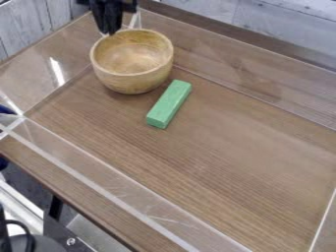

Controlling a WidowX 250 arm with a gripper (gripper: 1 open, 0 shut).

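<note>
A tan bowl (132, 69) sits near the back left of the wooden table, with a green block (168, 104) lying to its right and a little nearer. My dark gripper (110, 26) is at the top edge, above and behind the bowl's back rim and mostly cut off by the frame. Whether its fingers are open or shut is hard to see.
The wooden table (217, 167) is clear across the front and right. White panelled walls (262, 20) run along the back. Clear strips cross the table's left and right edges, and dark equipment stands at the lower left.
</note>
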